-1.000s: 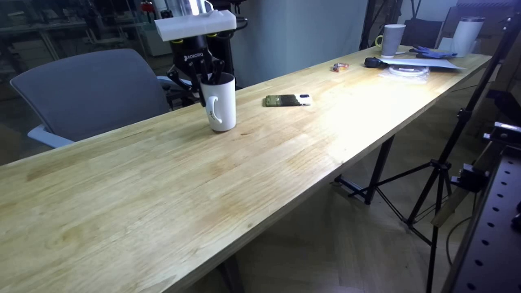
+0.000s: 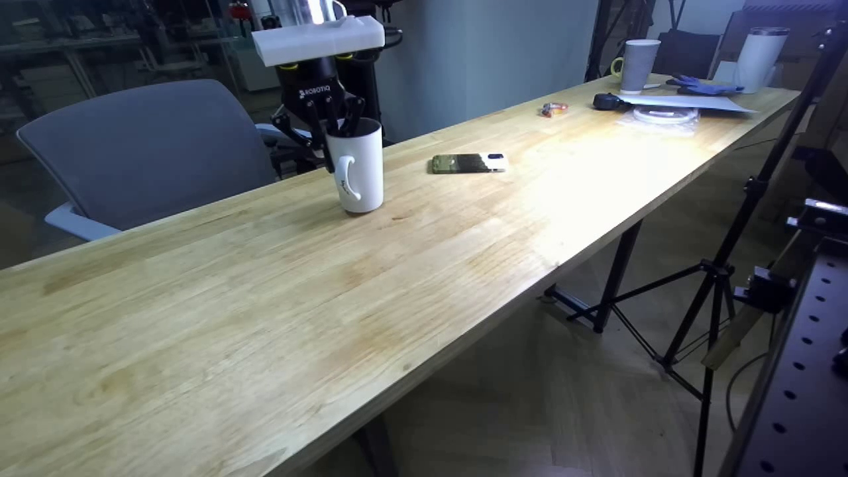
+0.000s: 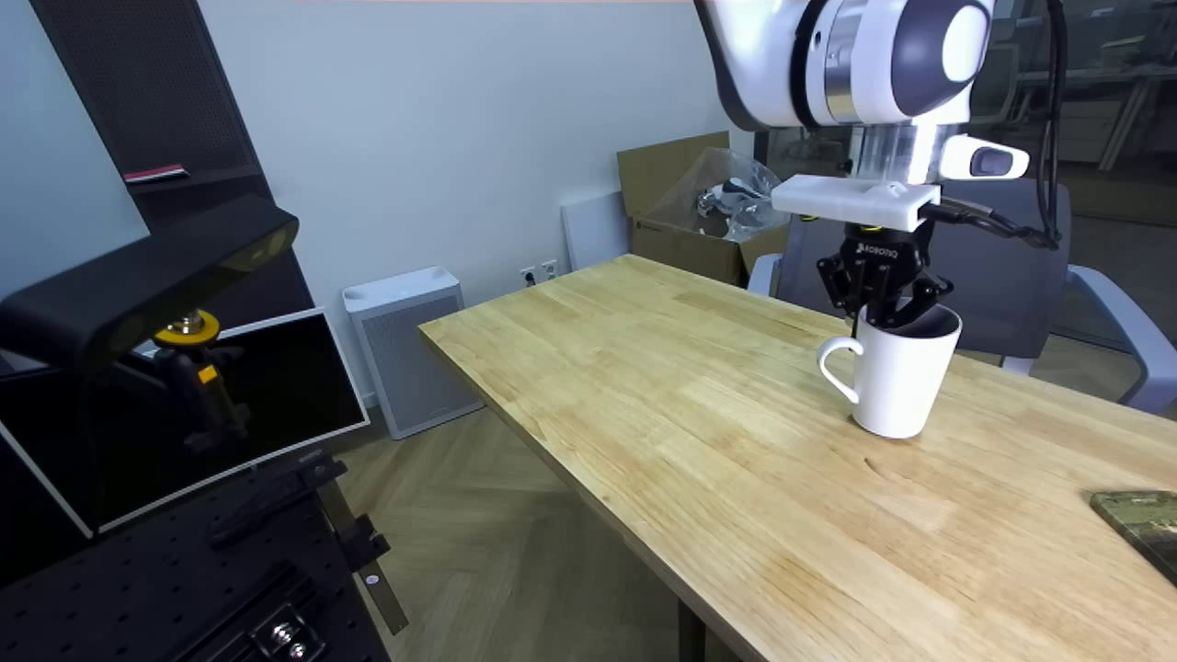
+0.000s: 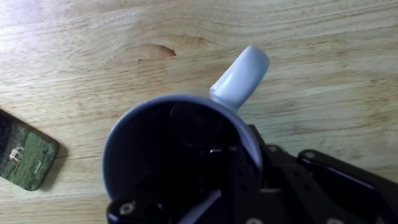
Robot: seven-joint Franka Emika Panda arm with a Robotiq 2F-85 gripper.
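Observation:
A white mug stands near the far edge of the table, close to upright; whether its base touches the wood I cannot tell. My gripper reaches down over the mug's rim, with one finger inside and one outside, shut on the wall. In the second exterior view the mug has its handle to the left of the body. Looking down from the wrist, the mug's rim opens towards me, its inside dark, and the gripper pinches the wall to the right, near the handle.
A phone in a patterned case lies right of the mug. Farther off are a small orange packet, a grey cup, blue gloves and a white tumbler. A chair stands behind the table, whose left part is clear.
Almost nothing differs from one second ago. The mug and gripper hold practically the same place, and the phone lies where it was.

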